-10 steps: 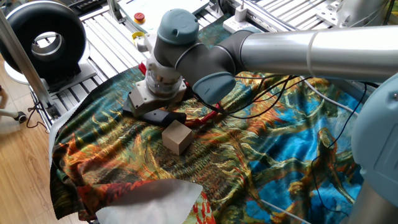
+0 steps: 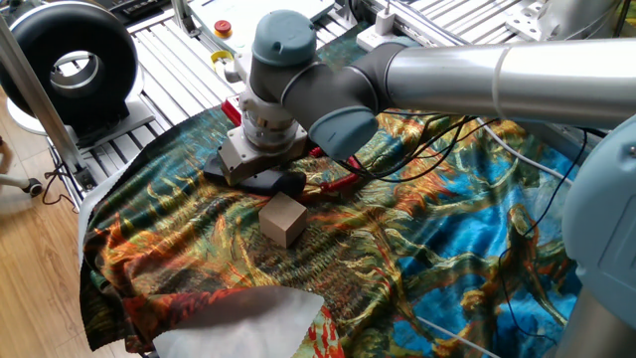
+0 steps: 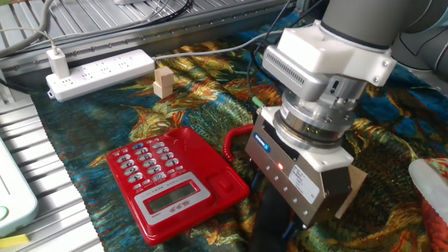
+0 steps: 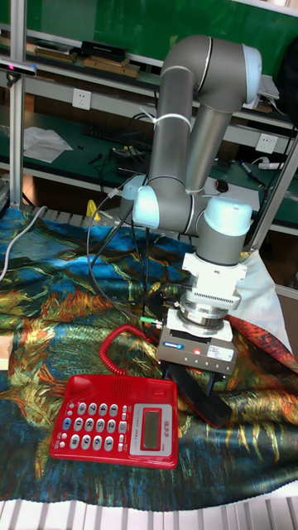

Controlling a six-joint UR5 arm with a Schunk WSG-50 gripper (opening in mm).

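A red desk phone (image 3: 175, 178) with silver keys and a small display lies on the patterned cloth; it also shows in exterior view 3, left of the gripper. Its black handset (image 4: 201, 399) is off the base, slanting under my gripper (image 4: 189, 382). The fingers stand on either side of the handset, and my gripper appears shut on it. In exterior view 1 the handset (image 2: 260, 182) shows below the gripper body, which hides the fingertips. A coiled red cord (image 4: 109, 352) runs behind the phone. Clearance between handset and cloth is hard to judge.
A brown cube (image 2: 283, 220) sits close to the handset. Two small wooden blocks (image 3: 163, 82) stand near a white power strip (image 3: 101, 75). The cloth (image 2: 179, 234) is rumpled, with its pale underside (image 2: 238, 326) folded up at one edge. Black cables (image 2: 427, 164) hang beside the arm.
In exterior view 1 the gripper and handset have shifted together, slightly rightward and up in the picture. The handset's tilt has changed a little. The brown cube has stayed put.
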